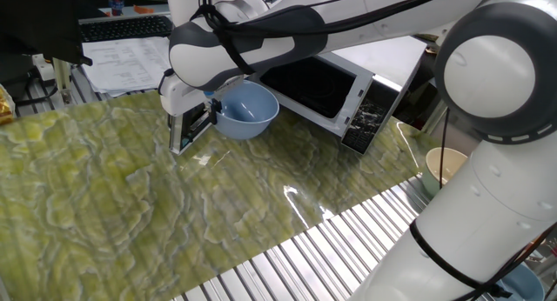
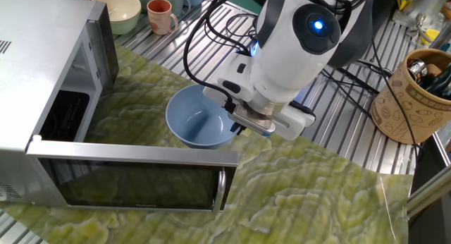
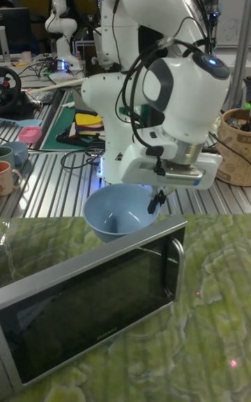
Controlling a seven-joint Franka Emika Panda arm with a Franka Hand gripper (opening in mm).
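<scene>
A light blue bowl [image 1: 250,111] stands upright in front of the microwave [image 2: 42,53], whose door [image 2: 127,177] is swung open alongside it. In the third exterior view the dark fingers [image 3: 153,203] of my gripper [image 3: 157,201] point down at the bowl's right rim. They look close together there, but whether they pinch the rim does not show clearly. From the second exterior view, the gripper [image 2: 237,127] is at the same rim, mostly covered by the hand. The arm hides only the upper part of the hand in the first exterior view. The door covers the bowl's base in the third.
A pale bowl [image 2: 118,11] and an orange mug [image 2: 162,17] stand beyond the microwave. A tan holder [image 2: 403,106] with tools is on the opposite side. The green marbled mat [image 1: 96,197] has wide clear room away from the microwave.
</scene>
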